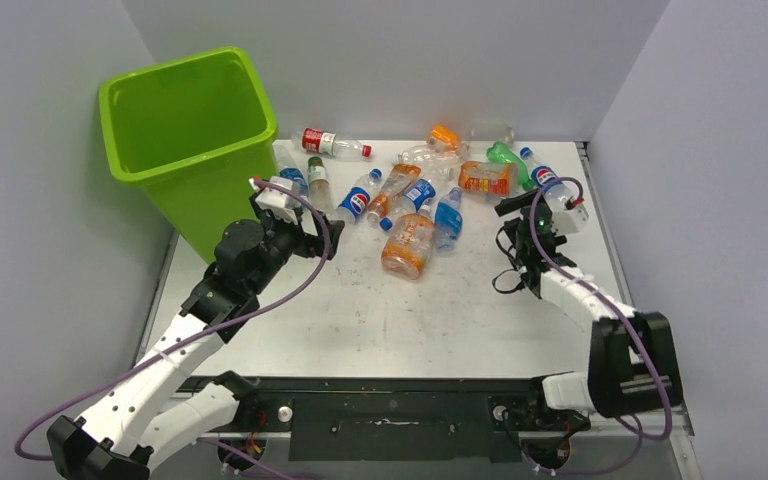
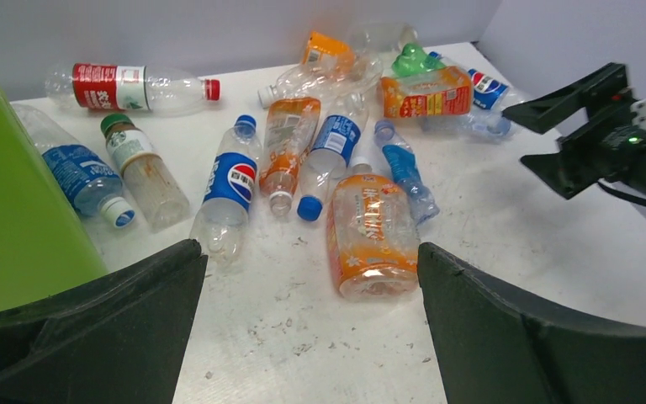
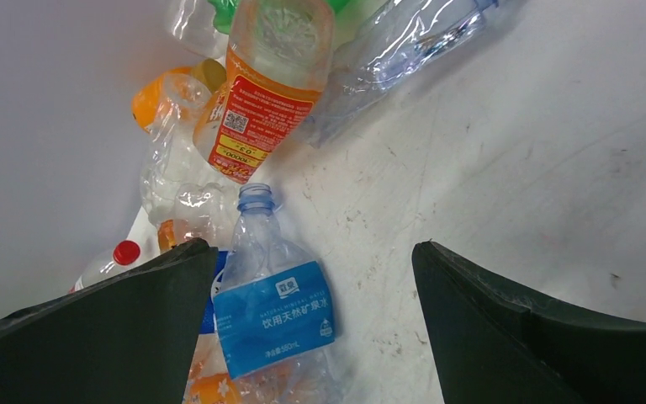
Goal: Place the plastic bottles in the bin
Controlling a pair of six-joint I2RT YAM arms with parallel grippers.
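Several plastic bottles lie across the back half of the table, among them a Pepsi bottle (image 2: 229, 189), a big orange-labelled bottle (image 2: 374, 236) and a red-labelled one (image 1: 332, 144) by the back wall. The green bin (image 1: 190, 150) stands at the back left. My left gripper is open above the table beside the bin, its fingers apart and empty. Over the right side, my right gripper has its fingers apart, nothing held. A blue-labelled bottle (image 3: 275, 316) shows between and beyond them in the right wrist view; a clear bottle (image 3: 404, 55) lies higher in that view.
The front half of the white table (image 1: 380, 330) is bare. Walls close in the back and both sides. A green crumpled bottle (image 1: 506, 160) and another Pepsi bottle (image 1: 546, 178) lie at the back right, close to my right arm.
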